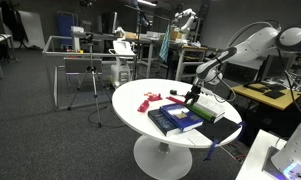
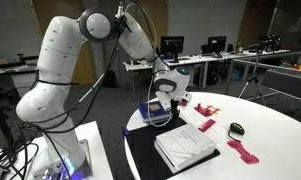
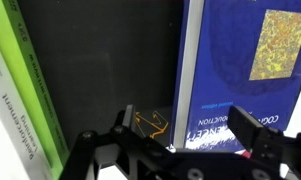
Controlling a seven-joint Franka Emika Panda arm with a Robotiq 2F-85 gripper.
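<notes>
My gripper is open above the books, with nothing held between its fingers. In the wrist view, a blue book (image 3: 245, 90) with an orange-yellow picture lies under the right finger. A dark, black-covered book (image 3: 110, 55) fills the middle, and the left finger is over it. The long edge between the two runs through the gap of the fingers. At the left are the edges of a green book (image 3: 35, 80) and a white book (image 3: 15, 125). In the first exterior view my gripper (image 1: 193, 98) is close above the blue book (image 1: 177, 116) and the green one.
A white book (image 2: 183, 145) lies on a black mat (image 2: 145, 155) at the table's front. Red items (image 1: 145, 103) and a black object (image 2: 236, 131) lie apart on the round white table (image 1: 130, 95). The table's far part has free room.
</notes>
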